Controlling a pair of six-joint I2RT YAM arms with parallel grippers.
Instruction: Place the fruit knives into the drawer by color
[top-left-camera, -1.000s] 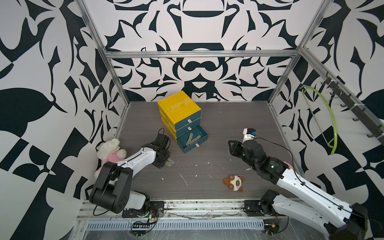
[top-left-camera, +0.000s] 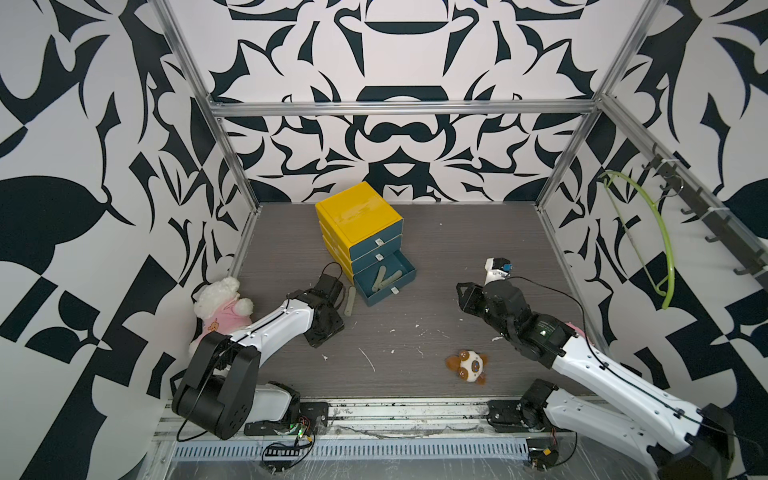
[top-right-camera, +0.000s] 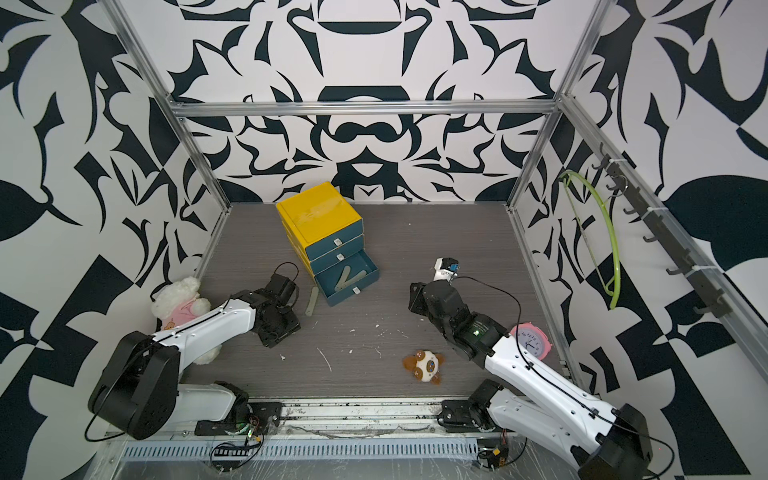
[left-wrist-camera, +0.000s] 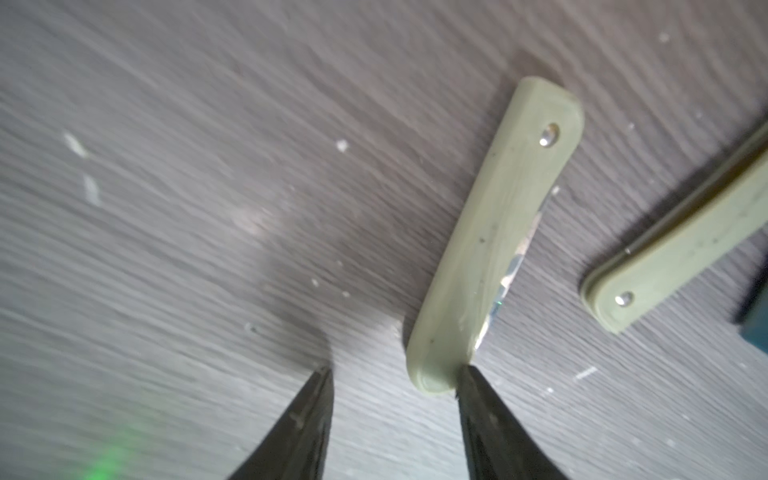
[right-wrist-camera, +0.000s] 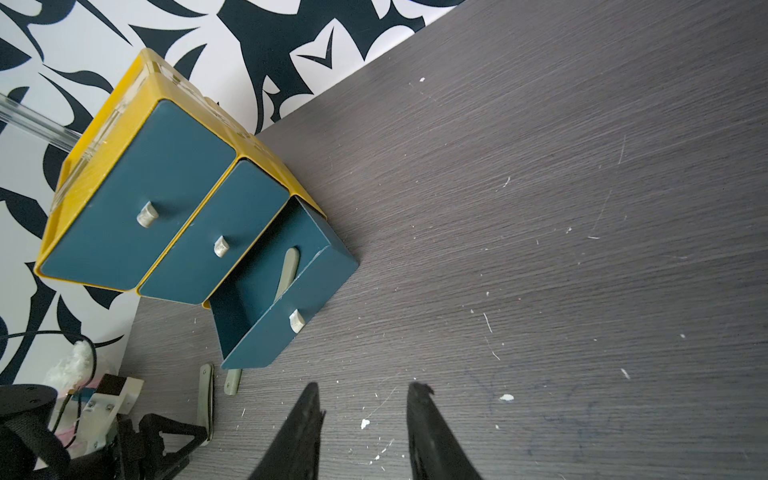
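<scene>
A yellow cabinet (top-left-camera: 356, 209) with blue drawers stands back left of centre, its bottom drawer (right-wrist-camera: 296, 300) pulled out with pale green fruit knives inside. In the left wrist view a pale green knife (left-wrist-camera: 488, 224) lies on the table, its near end at the fingertips of my open left gripper; a second knife (left-wrist-camera: 680, 240) lies to its right. In the top views my left gripper hangs low left of the drawer, largely hiding the table beneath. My right gripper hangs open over the right side of the table, nothing between its fingers.
A white plush bear (top-left-camera: 224, 308) sits at the left wall. A brown toy (top-left-camera: 468, 366) lies at the front right, and a pink clock (top-right-camera: 532, 340) stands behind the right arm. The table's back right is clear.
The left arm has moved slightly toward the table's front, and a knife now lies beside the drawer. The right arm is essentially still.
</scene>
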